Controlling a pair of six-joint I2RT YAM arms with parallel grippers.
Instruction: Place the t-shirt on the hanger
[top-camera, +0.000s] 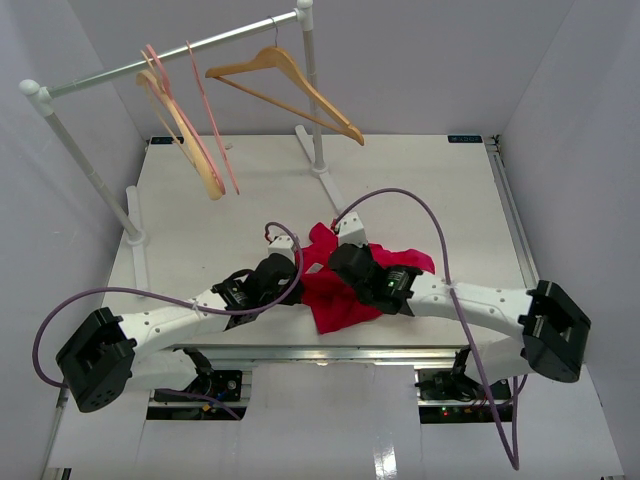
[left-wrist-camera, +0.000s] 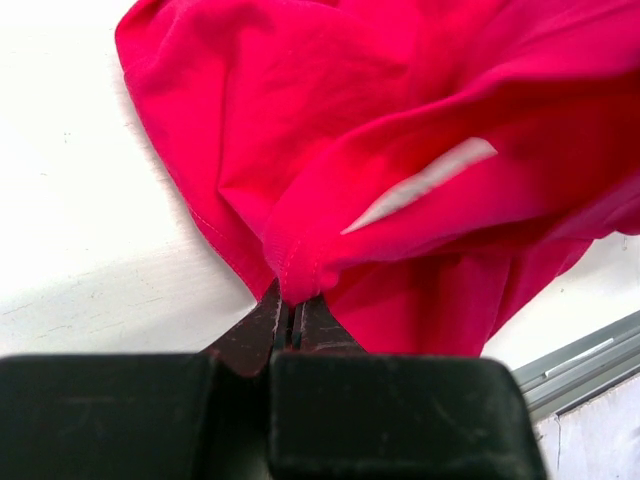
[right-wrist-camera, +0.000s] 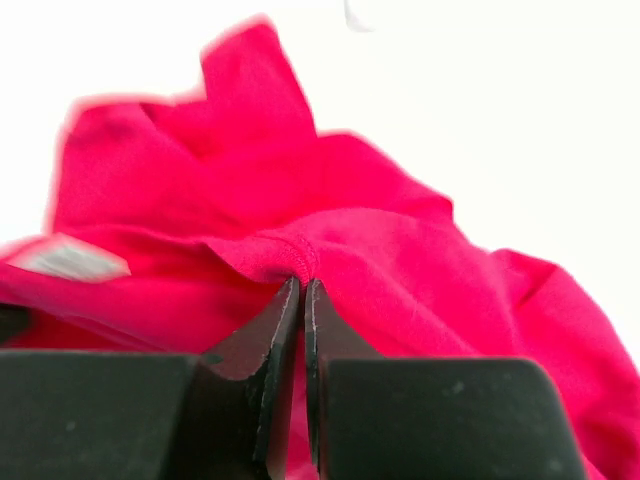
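The red T-shirt (top-camera: 340, 310) lies crumpled at the front middle of the white table, filling much of both wrist views, with a pale label showing. My left gripper is shut on a hem or fold of it at its left part. My right gripper is shut on another fold of the shirt, near its middle. A wooden hanger (top-camera: 285, 70) hangs from the rail above and behind the shirt.
A white rack rail (top-camera: 170, 52) spans the back left, carrying more hangers, wooden and pink, at its left. The rack's feet (top-camera: 136, 215) stand on the table. Bare table (top-camera: 440, 185) is free at the back right.
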